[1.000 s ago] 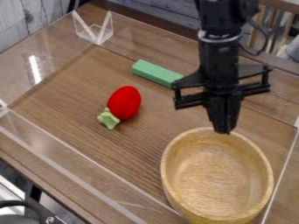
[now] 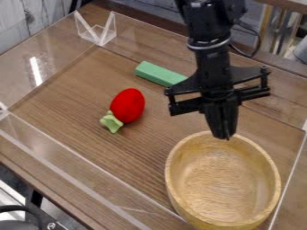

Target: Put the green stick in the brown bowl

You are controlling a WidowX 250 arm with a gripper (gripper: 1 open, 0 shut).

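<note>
The green stick (image 2: 157, 74) lies flat on the wooden table, beyond the red object, with its right end close to or partly behind the arm in this view. My black gripper (image 2: 220, 106) hangs right of the stick, in front of it in the picture and just above the far rim of the bowl. The brown bowl (image 2: 184, 184), yellowish tan, stands at the front right, and its inside looks empty. Nothing shows as held, but the dark parts of the gripper merge, so its opening is unclear.
A red object with a green end (image 2: 127, 105) lies left of the gripper. At the back left stands a clear-walled, white-edged container (image 2: 96, 34). Black cables (image 2: 27, 214) lie at the lower left corner. The left half of the table is mostly bare.
The gripper has shifted slightly left of its earlier place in the picture. Stick, bowl and red object have stayed put.
</note>
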